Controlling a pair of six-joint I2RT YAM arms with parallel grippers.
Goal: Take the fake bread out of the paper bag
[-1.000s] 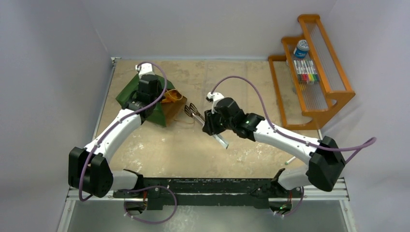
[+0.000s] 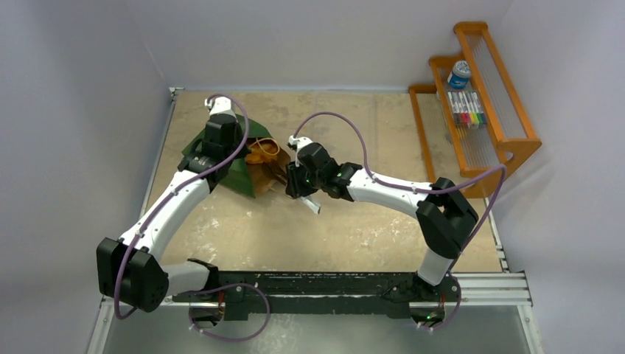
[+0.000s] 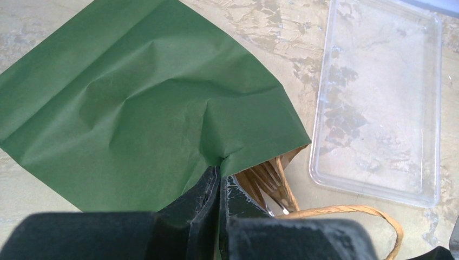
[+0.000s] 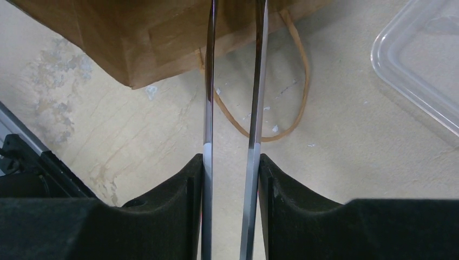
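The paper bag (image 2: 237, 181), green outside and brown inside, lies on its side at the table's left, mouth facing right. My left gripper is shut on its upper rim; folds in the paper run to the fingertips. Inside the mouth, an orange-brown piece, apparently the fake bread (image 2: 259, 154), is partly visible. Metal tongs (image 4: 253, 162) stand between the fingers of my right gripper, which bear on both tong arms, a gap between the arms. The slotted tong heads (image 3: 268, 176) are inside the bag's mouth; whether they touch the bread is hidden.
A clear plastic tray (image 3: 379, 103) lies flat close to the bag's mouth. One twisted bag handle (image 4: 304, 92) loops out over the table. A wooden shelf (image 2: 479, 103) with markers and a jar stands at the right. The table's front middle is clear.
My right arm has moved left, carrying the tongs from outside the bag into its mouth. The left gripper stays at the bag's rim, and the bag has shifted slightly right.
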